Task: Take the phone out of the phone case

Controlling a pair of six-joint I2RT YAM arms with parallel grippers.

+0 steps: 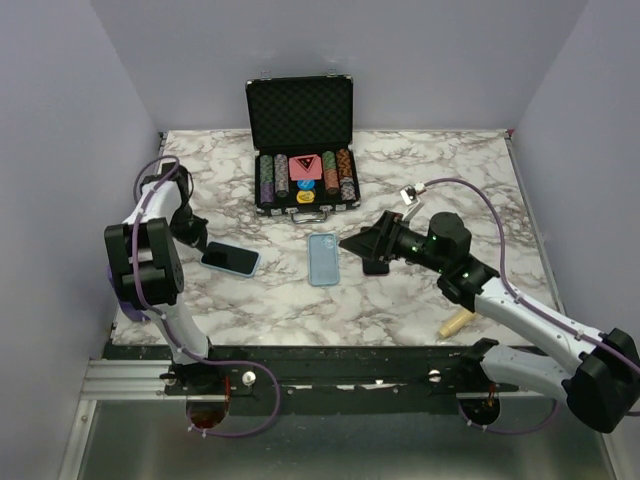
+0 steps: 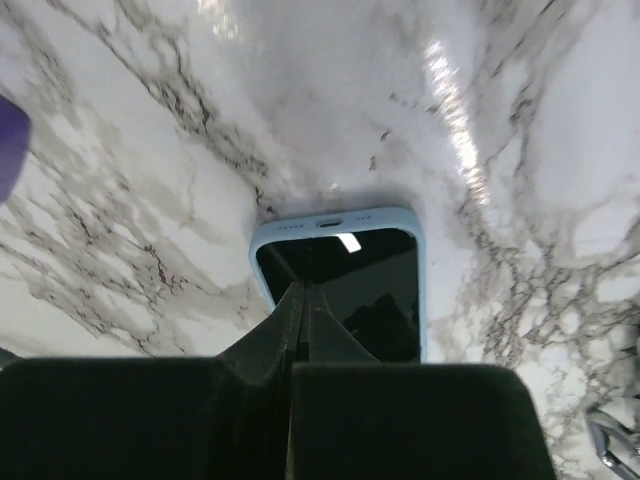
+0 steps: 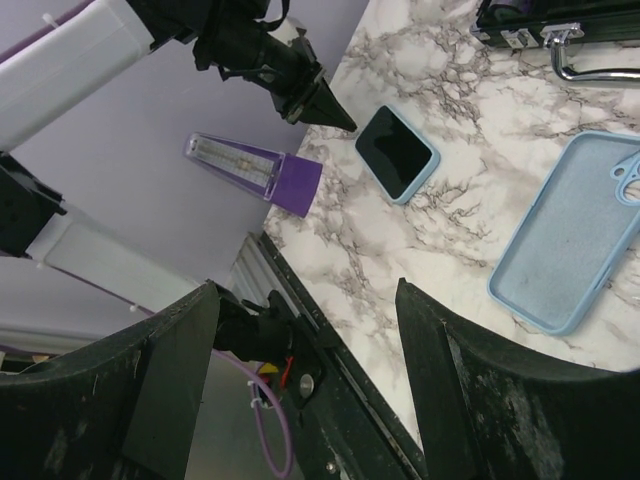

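Observation:
The phone, with its dark screen (image 2: pixel 340 275) facing up, lies in a light blue case (image 2: pixel 408 219) on the marble table's left side. A pale rim surrounds the screen on the sides that show. My left gripper is shut, its tips overlapping the screen's near-left part in the left wrist view; whether they touch it I cannot tell. Nothing shows between them. From above, that gripper (image 1: pixel 205 248) is at the phone's left end. My right gripper is open and empty, over the table right of a shallow light blue case-like piece (image 1: pixel 323 262).
An open poker-chip case (image 1: pixel 307 210) stands at the back. A small black item (image 1: pixel 375 268) lies below my right gripper, and a tan cylinder (image 1: pixel 457 322) farther right. A purple holder (image 3: pixel 298 184) stands at the left edge. Marble between the phone and blue piece is clear.

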